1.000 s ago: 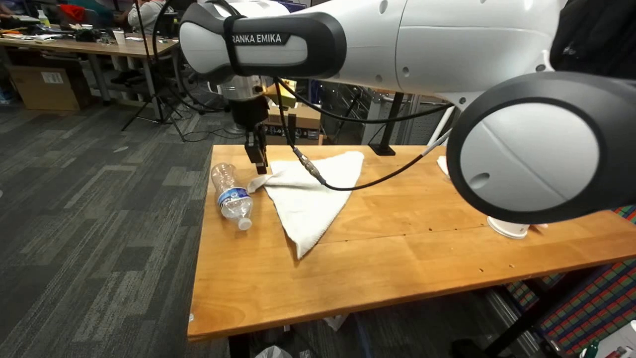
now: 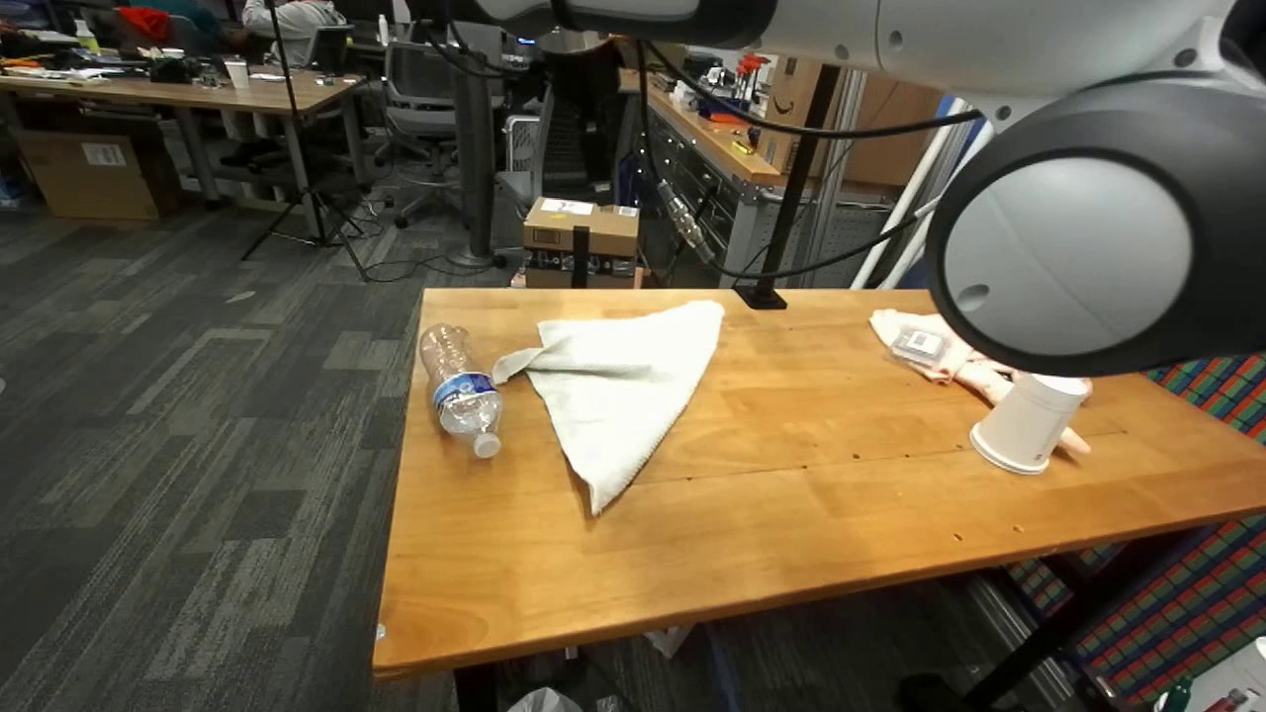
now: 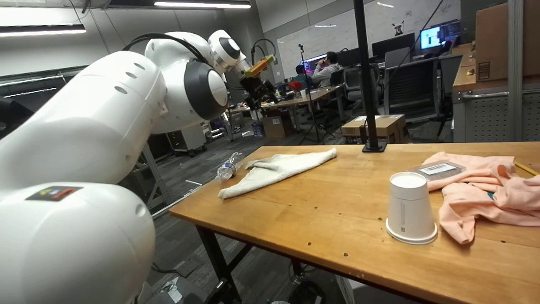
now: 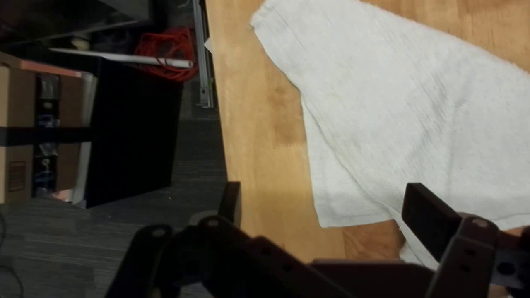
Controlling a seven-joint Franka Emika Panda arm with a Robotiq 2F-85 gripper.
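A white towel [image 2: 635,386] lies on the wooden table, roughly triangular, with a fold and a small twisted corner near the bottle. My gripper [image 3: 263,99] hangs high above the table's far left side, well clear of the cloth; exterior view 1 shows it at the top, dark against the chair. In the wrist view the fingers [image 4: 430,218] are spread wide, and my gripper holds nothing. Below it are the towel [image 4: 397,99] and the table's edge. Left of the towel, a clear plastic bottle [image 2: 466,398] with a blue label lies on its side.
An upside-down white cup [image 3: 410,207] stands on the right, close to a crumpled pink cloth [image 3: 486,197] with a small clear case [image 3: 438,169] on it. A black post [image 3: 372,101] rises at the back edge. The table's middle and front are bare.
The arm has risen, carrying my gripper up from low beside the towel to the top of exterior view 1. Towel and bottle lie as before; more of the cup and pink cloth shows.
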